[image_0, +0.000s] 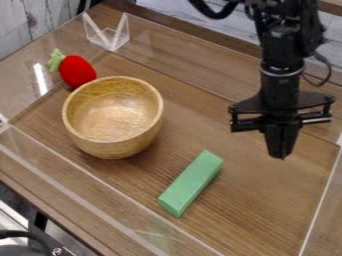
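Note:
My gripper (279, 141) hangs over the right side of the wooden table (201, 70), shut with nothing visible between its fingers. A green block (190, 183) lies on the table below and to the left of it. A wooden bowl (112, 115) sits to the left. A red strawberry-like object (75, 68) with green leaves lies at the upper left.
A clear wire-like or plastic object (104, 31) stands near the back left. The table's middle and lower right are bare. The table's right edge runs along the far right.

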